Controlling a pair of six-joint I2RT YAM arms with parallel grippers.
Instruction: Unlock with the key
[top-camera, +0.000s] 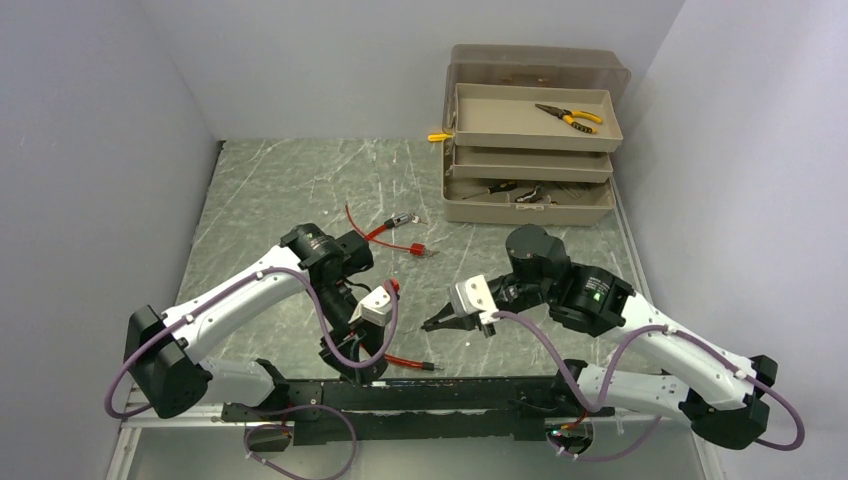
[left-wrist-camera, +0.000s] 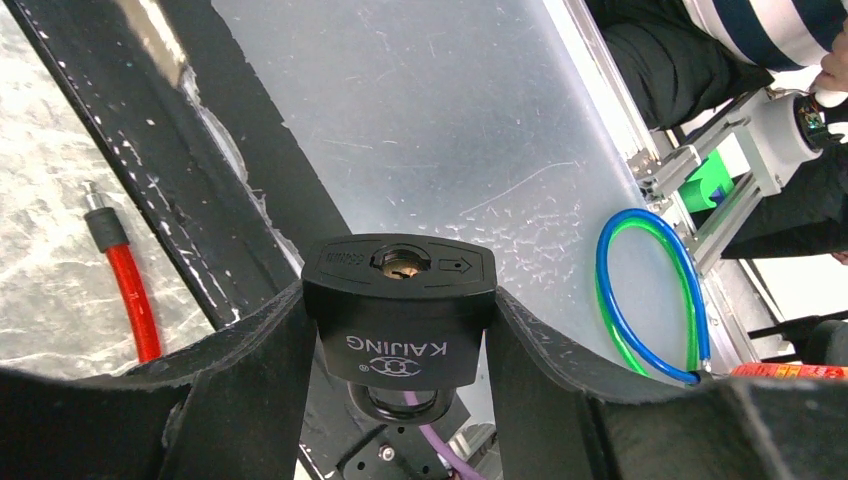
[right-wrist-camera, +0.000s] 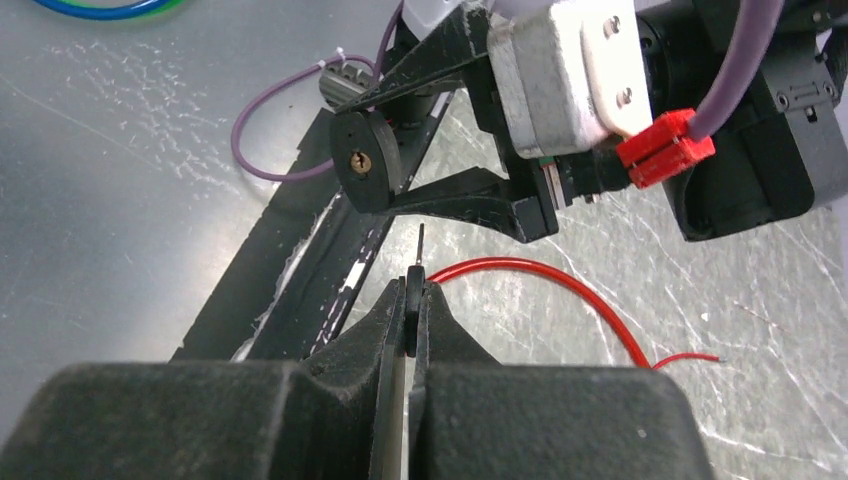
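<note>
A black KAIJING padlock is clamped in my left gripper, its keyhole face up in the left wrist view; in the right wrist view that face shows a brass keyway. My right gripper is shut on a key, black head between the fingertips, thin blade standing out toward the left gripper, just below and right of the padlock in that view, with a visible gap. In the top view the right gripper is right of the left one.
A tiered toolbox with pliers stands at the back right. Red cables lie on the marble table around the left arm. The dark front rail runs along the near edge.
</note>
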